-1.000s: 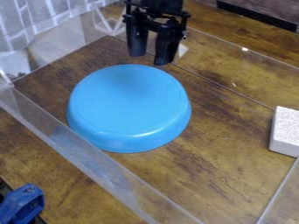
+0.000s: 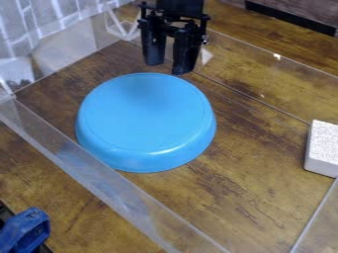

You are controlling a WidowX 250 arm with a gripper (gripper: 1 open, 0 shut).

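My black gripper (image 2: 169, 54) hangs at the top centre, above and behind a blue round plastic dish (image 2: 145, 121) that lies upside down on the wooden floor of a clear-walled tray. The two fingers stand apart, open, with nothing seen between them. A small pale object (image 2: 204, 53), partly hidden, is just behind the right finger.
A white block (image 2: 321, 147) lies at the right. Clear walls border the tray, with a white cloth (image 2: 46, 40) at the upper left and a blue object (image 2: 19, 233) at the lower left outside. Bare wood lies right of the dish.
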